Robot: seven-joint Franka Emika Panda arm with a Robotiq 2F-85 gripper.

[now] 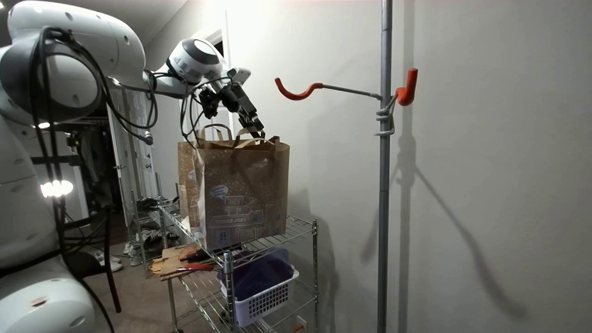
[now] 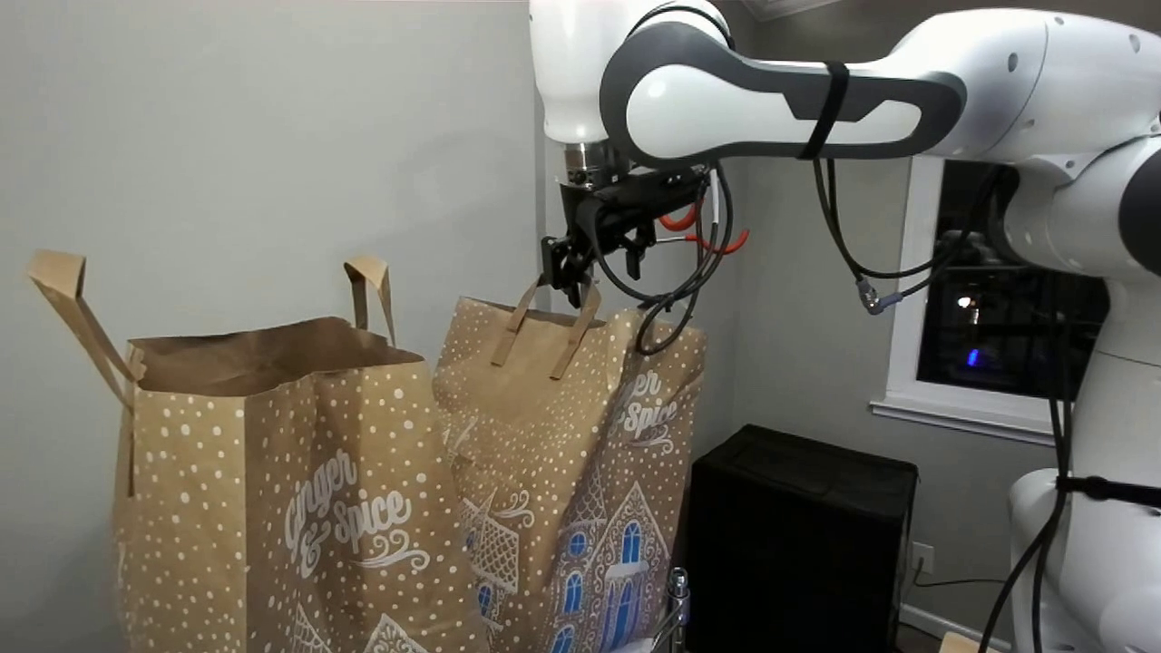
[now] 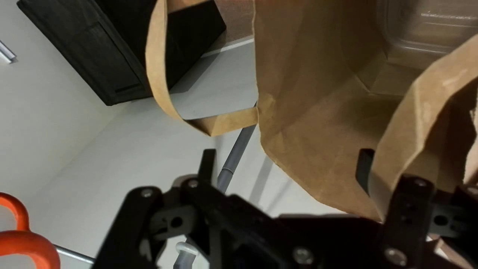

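Two brown paper bags with handles stand on a wire shelf. My gripper (image 1: 256, 128) is at the top of the nearer-to-the-wall bag (image 1: 247, 188), which is the right-hand bag (image 2: 566, 468) in exterior view 2. In the wrist view the gripper is open, its fingers wide apart. One paper handle (image 3: 403, 130) runs beside the right finger (image 3: 363, 168) and partly covers it; whether the finger is through its loop, I cannot tell. The opposite handle (image 3: 157, 58) hangs free. Between the fingers show the bag's rim, the wall and a grey pole.
A grey pole (image 1: 384, 222) carries a hook with red-orange ends (image 1: 299, 94) to the right of the bag, with clear space between. The other bag (image 2: 272, 479) stands close by. A white basket (image 1: 263, 299) sits on the lower shelf. A black box (image 2: 800, 533) is beyond.
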